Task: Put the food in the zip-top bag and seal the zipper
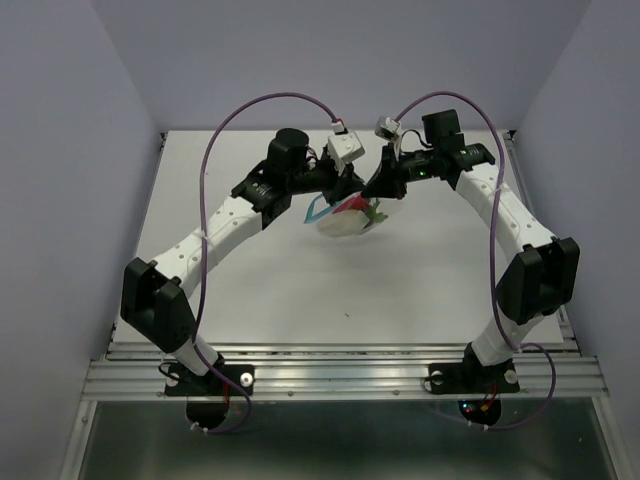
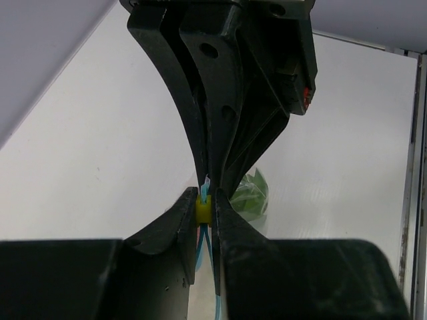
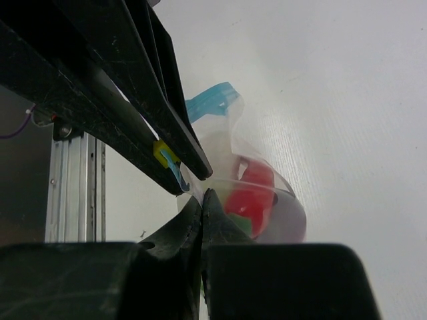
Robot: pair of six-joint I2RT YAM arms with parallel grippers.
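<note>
The clear zip top bag [image 1: 345,223] with its blue zipper strip [image 1: 318,210] sits mid-table, its mouth up between both grippers. Inside show a red food item [image 3: 252,193] and green leafy food [image 2: 248,199]. My left gripper is shut on the yellow zipper slider [image 2: 203,208], with the blue strip running through it. Right beside it, my right gripper is shut at the bag's top edge, thin clear film pinched at its tips. Seen from above, the left gripper's fingers [image 1: 345,190] partly hide the bag's mouth.
White table [image 1: 260,290] surrounds the bag, clear at the front and on both sides. A tiny dark speck [image 1: 347,315] lies on it. The two grippers nearly touch each other over the bag. A metal rail [image 1: 340,365] runs along the front edge.
</note>
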